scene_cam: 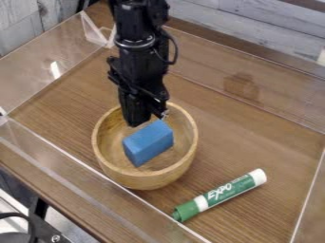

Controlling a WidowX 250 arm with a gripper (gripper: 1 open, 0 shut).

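Note:
A wooden bowl point(109, 154) sits on the table left of centre, holding a blue block point(147, 142). My black gripper point(140, 116) hangs over the back of the bowl, above the block and apart from it, its fingers shut with nothing visible between them.
A green and white tube point(219, 196) lies at the front right, apart from the bowl. The wooden table point(241, 104) is clear behind and to the right. A pale edge runs along the left, with a dark cable at the lower left.

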